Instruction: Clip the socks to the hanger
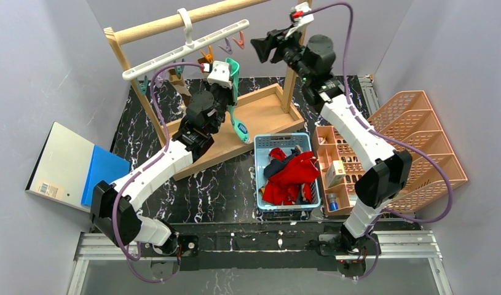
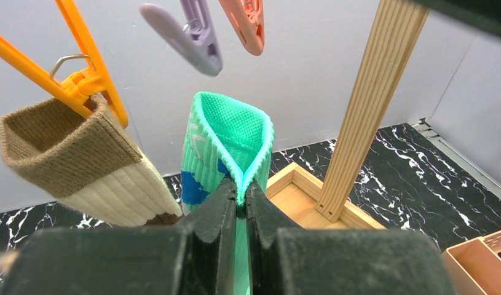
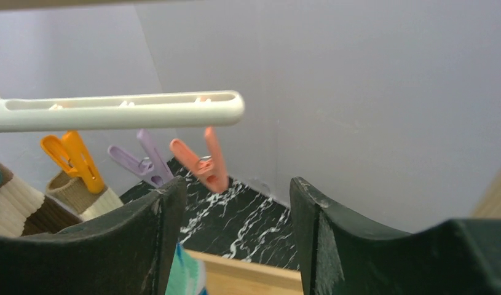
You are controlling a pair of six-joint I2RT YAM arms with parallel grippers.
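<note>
My left gripper is shut on the turquoise sock point(image 2: 226, 135), holding it just below the empty lilac clip point(image 2: 198, 43) and pink clip point(image 2: 248, 24); the sock's foot hangs down in the top view. A brown-and-cream sock point(image 2: 82, 166) hangs from the orange clip point(image 2: 88, 80) to the left. The white hanger point(image 1: 155, 64) hangs on the wooden rail. My right gripper is open with nothing between its fingers, apart from the sock, to the right of the hanger's end in the top view and facing the pink clip point(image 3: 214, 160).
A blue basket point(image 1: 260, 196) with red and dark clothes sits at bottom centre. An orange organiser point(image 1: 420, 141) stands at right, a white board with blue folder point(image 1: 100, 172) at left. The rack's wooden post point(image 2: 370, 92) is near the right gripper.
</note>
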